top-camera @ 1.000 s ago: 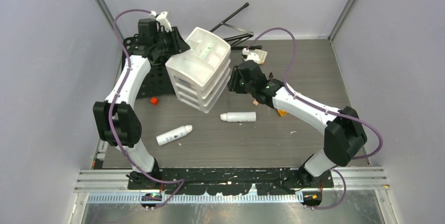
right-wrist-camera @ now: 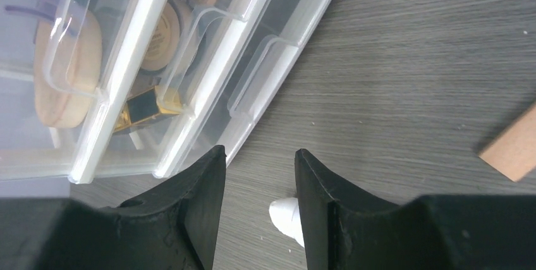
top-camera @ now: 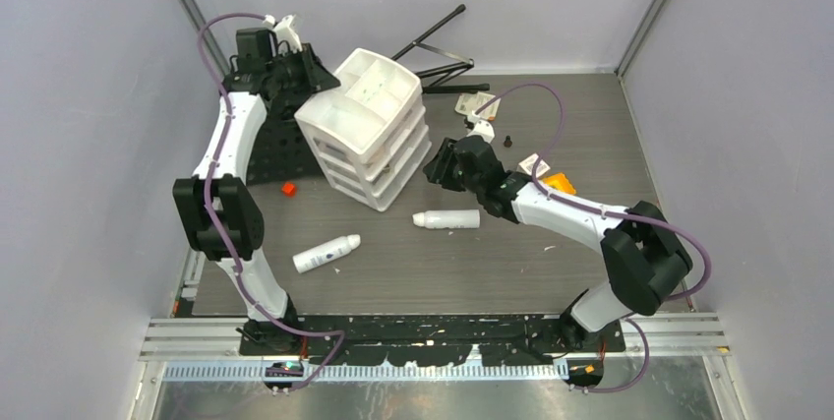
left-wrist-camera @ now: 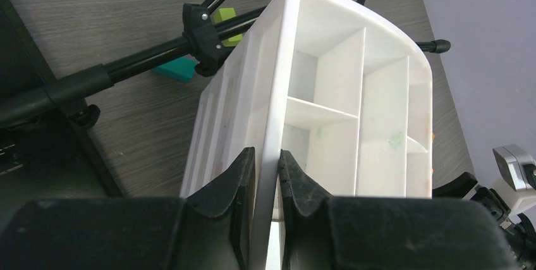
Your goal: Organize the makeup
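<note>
My left gripper is shut on the upper rim of the white makeup organizer (top-camera: 362, 125), which stands skewed at the table's back left. Its compartmented top (left-wrist-camera: 385, 124) is empty in the left wrist view. In the right wrist view, clear drawers (right-wrist-camera: 215, 74) hold a sponge (right-wrist-camera: 63, 74), a round compact (right-wrist-camera: 161, 36) and a gold item (right-wrist-camera: 142, 109). My right gripper (top-camera: 440, 164) is right of the organizer; in its wrist view (right-wrist-camera: 259, 162) the fingers are apart, nothing clearly between them. Two white bottles (top-camera: 325, 253) (top-camera: 446, 219) lie in front.
A black folded stand (top-camera: 447, 71) lies behind, a black perforated panel (top-camera: 275, 154) left. A red cube (top-camera: 289, 188), an orange item (top-camera: 558, 184) and small cards (top-camera: 477, 105) lie around. The front of the table is mostly clear.
My left gripper and the organizer's top shifted slightly left and toward the back. My right gripper moved down at the organizer's side, slightly toward the front.
</note>
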